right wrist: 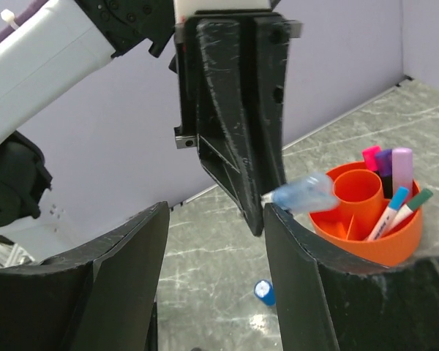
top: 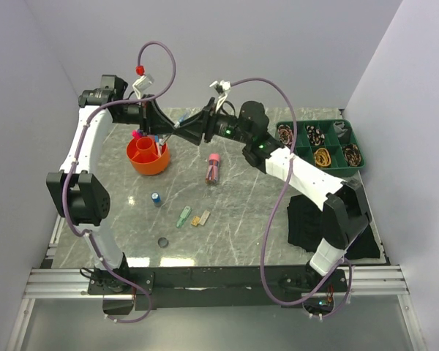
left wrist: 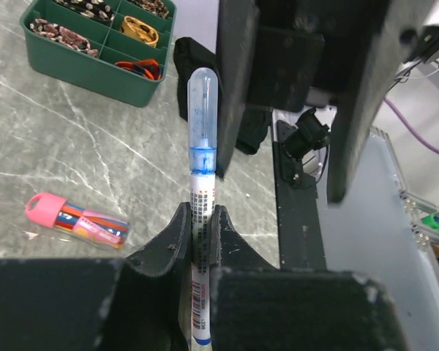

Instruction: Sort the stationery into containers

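My left gripper is shut on a white pen [left wrist: 201,241] with a clear blue-tinted cap [left wrist: 203,110]. The cap end sticks out beyond the fingertips. Close by, my right gripper stands partly open, its fingers level with the cap; the cap is not between them. Below the left gripper, an orange round organiser [top: 152,167] holds several markers [right wrist: 402,168]. On the table lie a pink-capped clear tube [top: 213,167] of coloured items, a small blue-and-white cylinder [top: 156,198], a green cutter [top: 184,216], erasers [top: 204,218] and a dark ring [top: 163,242].
At the right, a green divided tray [top: 339,171] holds hair ties and similar bands. A black cloth [top: 305,223] lies in front of it. The marble table [top: 249,205] is bare between the tube and the cloth.
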